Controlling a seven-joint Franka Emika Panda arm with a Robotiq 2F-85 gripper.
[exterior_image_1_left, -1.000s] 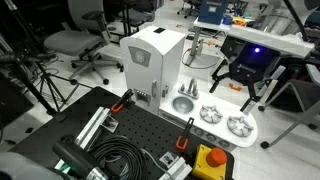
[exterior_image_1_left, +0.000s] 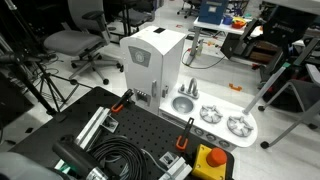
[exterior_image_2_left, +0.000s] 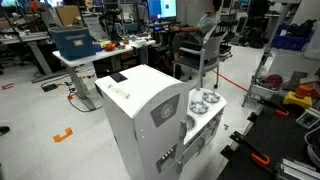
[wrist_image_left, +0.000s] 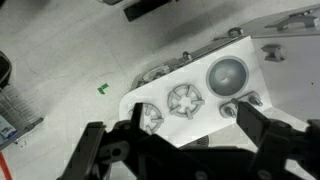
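My gripper (exterior_image_1_left: 252, 52) hangs in the air at the upper right of the first exterior view, above and beyond the toy kitchen counter (exterior_image_1_left: 212, 106). Seen from the wrist, its black fingers (wrist_image_left: 100, 148) stand wide apart with nothing between them. The white counter lies below, carrying a grey round sink (wrist_image_left: 228, 75), a faucet (wrist_image_left: 240, 104) and two grey burners (wrist_image_left: 185, 101). A tall white toy cabinet (exterior_image_1_left: 152, 62) rises at the counter's left end, and its door looks shut in that view. In the second exterior view, the gripper cannot be made out.
In front of the counter is a dark perforated table (exterior_image_1_left: 150, 135) with a coiled black cable (exterior_image_1_left: 118, 158), orange-handled clamps (exterior_image_1_left: 185, 135) and a red button on a yellow box (exterior_image_1_left: 212, 160). Open floor (exterior_image_2_left: 75, 140) lies beside the cabinet.
Over the last second my gripper has risen and moved right, away from the counter, in the first exterior view. The kitchen and the things on the table have stayed put.
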